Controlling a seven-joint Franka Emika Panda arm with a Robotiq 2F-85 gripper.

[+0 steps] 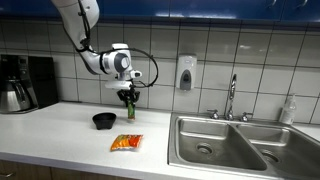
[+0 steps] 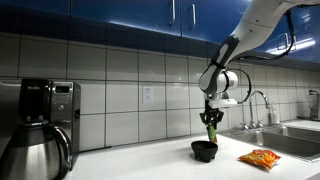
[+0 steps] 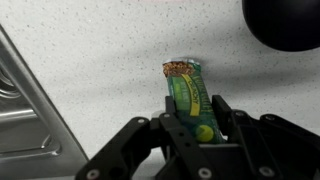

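Observation:
A green packet or bar with orange-brown print [image 3: 190, 101] stands held in my gripper, which is shut on it. In exterior view 1 the green item [image 1: 131, 112] hangs down beneath the gripper [image 1: 129, 99], its lower end close to the counter. Whether it touches the surface cannot be told. A black bowl [image 1: 104, 121] sits on the counter beside it, and part of that bowl [image 3: 284, 22] shows at the upper right of the wrist view. Flat on the counter nearer the front lies an orange packet [image 1: 127, 143].
A double steel sink [image 1: 205, 148] with a faucet [image 1: 232, 98] lies to the right. The coffee machine [image 2: 45, 125] stands far from the arm. White counter [image 1: 60, 140] is bare around the bowl. A dispenser [image 1: 186, 72] hangs on the tiled wall.

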